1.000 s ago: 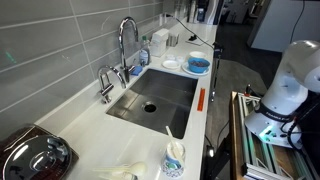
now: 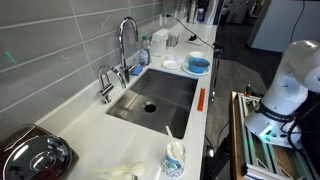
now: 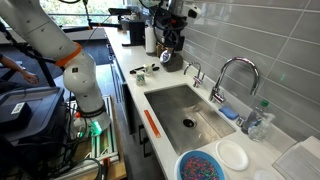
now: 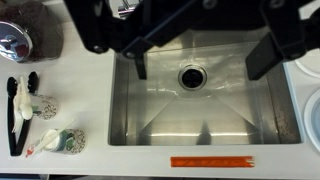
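Note:
My gripper hangs above the steel sink [image 4: 285, 122] in the wrist view, its two dark fingers spread wide with nothing between them. In exterior view 2 the gripper [image 3: 172, 38] is high over the sink. Exterior view 1 shows only part of the arm [image 2: 285, 105] at the right. An orange-red strip [image 4: 212, 161] lies on the counter along the sink's front edge. Two patterned cups holding utensils stand left of the sink; the nearer cup [image 4: 72, 140] is close to the counter's front.
A blue bowl [image 3: 200, 167] with reddish contents and a white plate [image 3: 231, 153] sit beyond the sink. Bottles [image 3: 257, 118] and a tall faucet [image 3: 238, 75] stand along the wall. A round pot [image 2: 38, 157] is left of the sink. The sink basin is empty.

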